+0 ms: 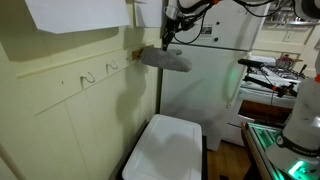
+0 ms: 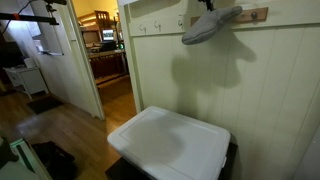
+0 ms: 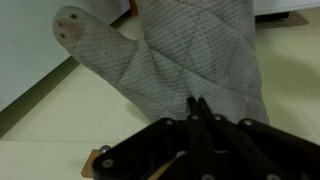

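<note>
A grey quilted oven mitt (image 1: 167, 60) hangs in the air close to the panelled wall, well above the white lid. My gripper (image 1: 167, 46) is above it, shut on its fabric. Seen from the other side, the mitt (image 2: 211, 27) lies roughly level in front of a wooden hook rail (image 2: 262, 15). In the wrist view the mitt (image 3: 185, 60) spreads out beyond my dark gripper, its thumb pointing to the upper left. The fingertips meet at the cloth; the exact pinch is too dark to make out.
Metal hooks (image 2: 157, 27) line the wall. Below stands a large box with a white lid (image 2: 170, 143), its top bare. A white refrigerator is at the back, and a stove (image 1: 270, 85) is at the right.
</note>
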